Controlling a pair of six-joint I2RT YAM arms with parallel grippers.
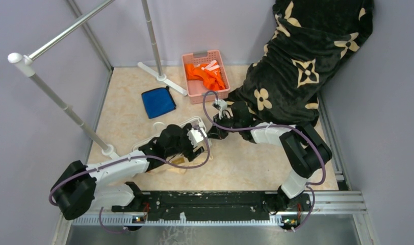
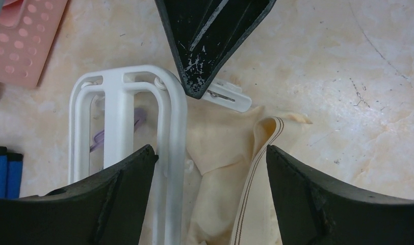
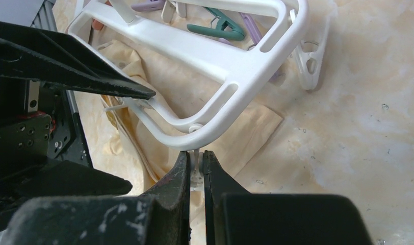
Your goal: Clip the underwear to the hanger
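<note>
The white plastic hanger fills the left half of the left wrist view. Beige underwear with a striped band lies on the table beside and below it. My left gripper is open, its fingertips spread above the hanger's edge and the cloth. In the right wrist view, my right gripper is shut on a small white clip hanging from the hanger's rounded corner. Whether cloth sits in that clip's jaws cannot be made out. The spread left fingers reach in from the left there, one against the hanger's frame.
Loose-hanging clips, green, purple and white, sit around the hanger. A pink basket with orange cloth, a blue folded item and a metal rack stand behind. Dark patterned fabric occupies the back right. Table at front right is clear.
</note>
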